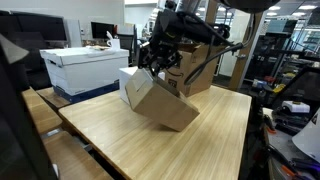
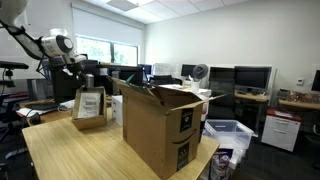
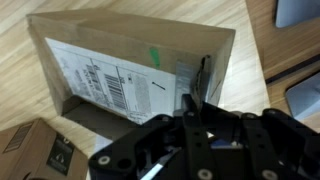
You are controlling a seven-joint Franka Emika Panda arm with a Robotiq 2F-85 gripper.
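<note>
An open cardboard box [image 1: 168, 108] is tilted over the wooden table, its left end higher than its right. In the wrist view a white printed label [image 3: 112, 82] covers much of one face of the same box [image 3: 185, 38]. My gripper is shut on the box's upper edge. In exterior view 1 the gripper [image 1: 152, 72] is at the raised left end. From exterior view 2 the tilted box [image 2: 90, 110] stands at the far left; the fingertips are too small to make out there.
A large open cardboard box [image 2: 165, 135] stands on the table beyond the tilted one. White storage boxes [image 1: 84, 70] sit at the back left. The table's front part [image 1: 150, 150] is clear. A clear plastic bin [image 2: 230, 135] is on the floor.
</note>
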